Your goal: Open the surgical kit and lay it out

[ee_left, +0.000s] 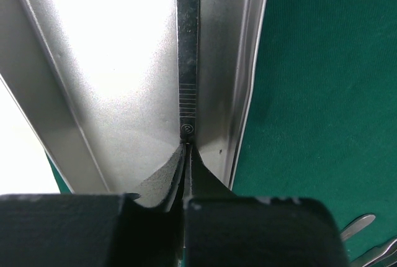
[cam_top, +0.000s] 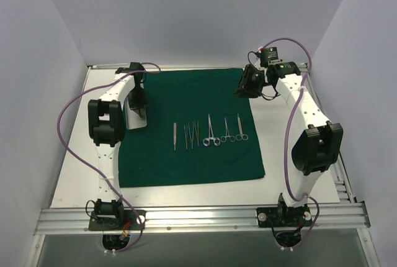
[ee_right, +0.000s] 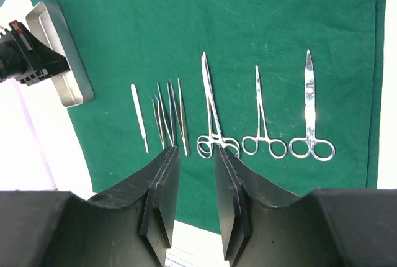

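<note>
A flat metal handle (ee_left: 188, 49) with fine ridges near its end, likely a scalpel handle, lies lengthwise in the metal tray (ee_left: 139, 149), near its right wall. My left gripper is shut on the thin tip at its near end, low inside the tray; the fingers hide that tip. Laid out on the green cloth (ee_right: 205, 6) are a slim instrument (ee_right: 139, 117), several tweezers (ee_right: 181, 118), two clamps (ee_right: 214, 108) (ee_right: 263, 112) and a pair of scissors (ee_right: 309, 105). High over the cloth, my right gripper stands open and empty.
The tray stands at the cloth's left edge, its walls close around my left fingers. Bare cloth fills the back and front of the layout. White table (cam_top: 73, 167) shows on both sides.
</note>
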